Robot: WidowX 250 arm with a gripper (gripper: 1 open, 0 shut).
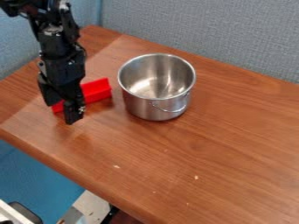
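My black gripper [66,103] is low over the left part of the wooden table, its fingers down at a red block [96,90] and partly hiding it. Whether the fingers are open or closed on the block cannot be told. A steel pot [156,87] with a wire handle stands just right of the block, apart from the gripper.
The wooden table [211,166] is bare on the right and in front. Grey padded panels [205,31] line the back. The table's front left edge drops to a blue surface [30,184].
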